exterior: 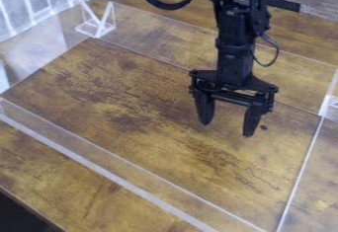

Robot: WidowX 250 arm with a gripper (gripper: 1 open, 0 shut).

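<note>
My black gripper (228, 118) hangs from the arm over the wooden work surface (119, 127), right of the middle in the camera view. It is open, its two dark fingers spread apart, with nothing visible between them. Its height above the surface is hard to tell.
The surface around the gripper is bare wood, bordered by clear plastic edges (145, 179) along the front left and right. A small white frame-like object (98, 19) stands at the back left, near a white brick-patterned wall in the corner.
</note>
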